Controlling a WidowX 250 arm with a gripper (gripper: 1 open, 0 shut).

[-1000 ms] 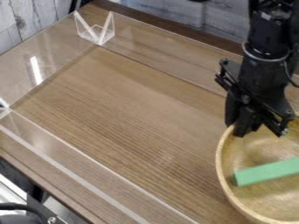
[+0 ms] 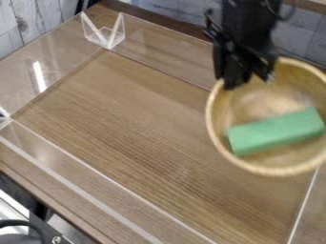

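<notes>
My gripper [image 2: 234, 67], black, holds a wide round tan bowl [image 2: 242, 101] by its far rim at the upper right of the camera view. The bowl is tilted toward the camera and blurred, with a green rectangular block [image 2: 276, 130] inside it. The fingertips are too blurred to make out clearly.
The wooden tabletop [image 2: 114, 143] is clear across the left and middle. A clear bracket [image 2: 106, 31] sits at the back left edge. A grey wall lies behind, and dark cables are at the lower left corner.
My gripper has moved up and back, carrying the bowl with the green block upward in the view from the lower right.
</notes>
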